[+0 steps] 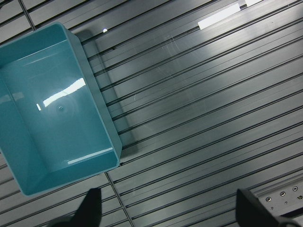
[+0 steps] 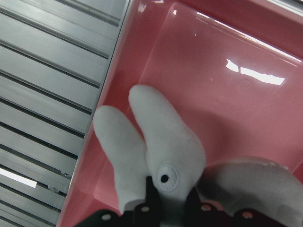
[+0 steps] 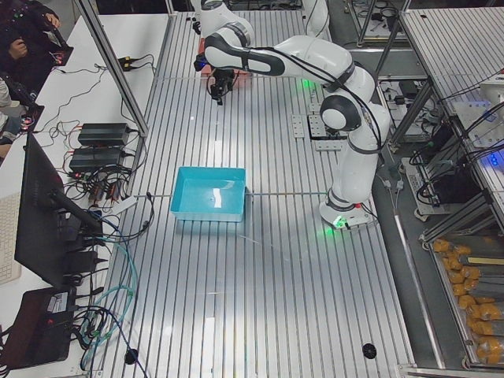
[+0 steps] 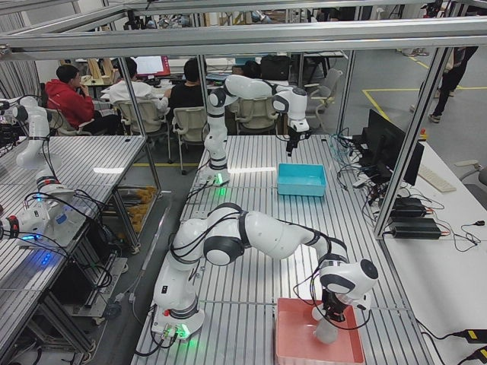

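Note:
A white plush toy [image 2: 168, 142] with long rounded lobes lies in the pink tray [image 4: 289, 342], at the near end in the camera right view. My right gripper [image 4: 332, 312] is down on it, fingers closed round its narrow part in the right wrist view. A grey-white rounded piece beside it is partly hidden. My left gripper [image 4: 293, 147] hangs open above the table, its fingers wide apart in the left wrist view with nothing between them, near the empty teal bin [image 1: 57, 118].
The slotted metal table [image 3: 276, 283] is mostly clear round the teal bin. Monitors [image 3: 43, 220], power boxes and cables line one side. Vertical frame posts [image 4: 407, 144] stand at the table's sides.

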